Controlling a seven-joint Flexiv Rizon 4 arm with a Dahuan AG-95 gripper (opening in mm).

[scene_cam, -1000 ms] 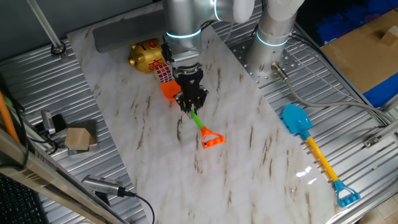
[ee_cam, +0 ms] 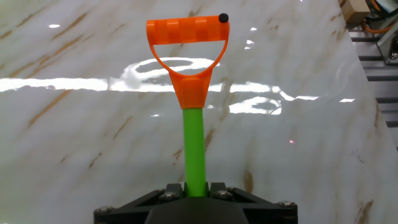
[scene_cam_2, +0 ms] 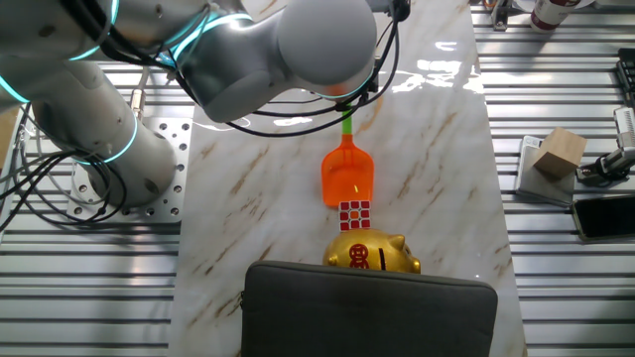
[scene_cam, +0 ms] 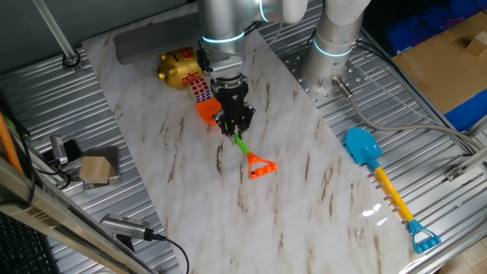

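Note:
A toy shovel has an orange handle (scene_cam: 262, 169), a green shaft (ee_cam: 194, 149) and an orange scoop (scene_cam_2: 347, 177). My gripper is shut on the green shaft, a finger pressed against each side. In the wrist view the shaft runs straight up from the fingers to the D-shaped handle. The scoop lies behind the gripper in exterior view 1, partly covered by it, and shows whole in exterior view 2. Whether the shovel is lifted off the marble board is hard to tell.
Touching or close to the scoop is a red-faced puzzle cube (scene_cam_2: 354, 215), then a golden piggy bank (scene_cam: 180, 67) and a dark grey case (scene_cam_2: 369, 312). A blue and yellow shovel (scene_cam: 389, 189) lies at the board's right edge. The front of the board (scene_cam: 251, 236) is clear.
The orange handle has shifted slightly to the right and up in exterior view 1. The gripper stays on the shaft, almost still; the other objects have not moved.

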